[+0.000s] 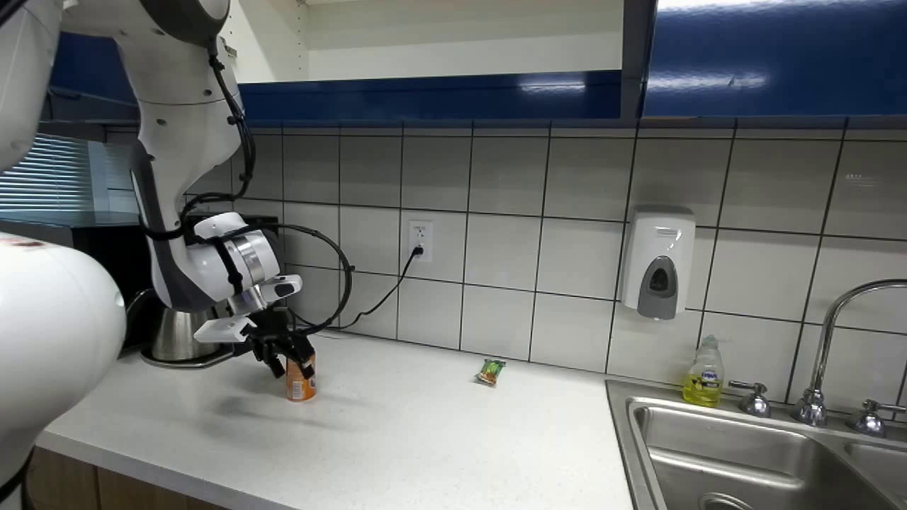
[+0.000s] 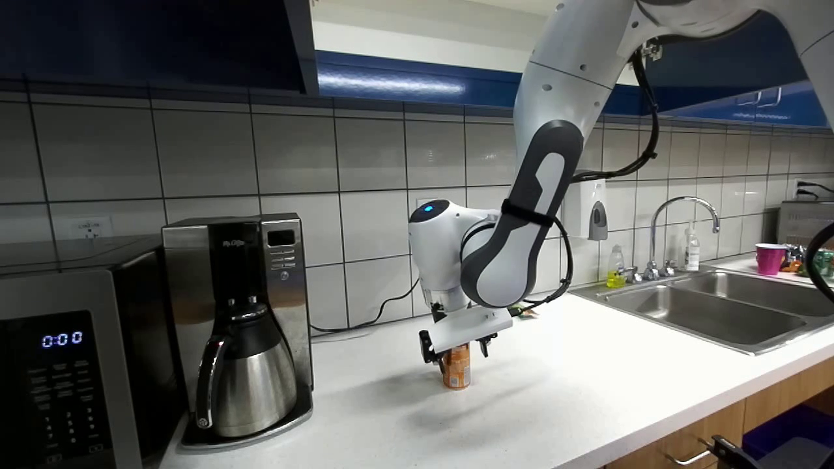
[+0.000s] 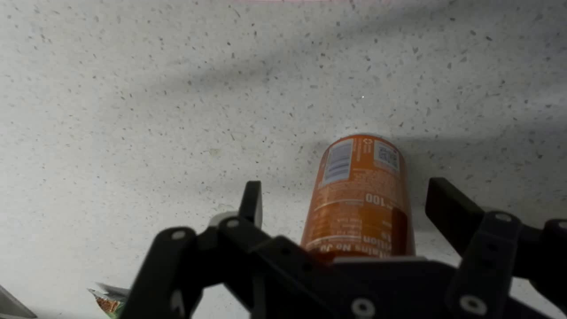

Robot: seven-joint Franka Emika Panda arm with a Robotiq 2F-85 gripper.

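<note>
An orange can (image 1: pixel 301 387) stands upright on the white counter, its lower part showing below my gripper (image 1: pixel 293 367). In the wrist view the can (image 3: pixel 364 196) lies between the two spread fingertips, with bare counter visible on both sides of it. My gripper is open. The gap at the left finger looks wider than the one at the right finger (image 3: pixel 449 212). From the other side, the can (image 2: pixel 457 367) rests on the counter under the gripper (image 2: pixel 462 350), its top hidden by the hand.
A coffee maker (image 2: pixel 281 312) and a microwave (image 2: pixel 129 375) stand on one side. A small green wrapper (image 1: pixel 490 371) lies near the wall. Further along are the sink (image 1: pixel 748 459) and a dish soap bottle (image 1: pixel 703 374). The front counter (image 1: pixel 425 450) is clear.
</note>
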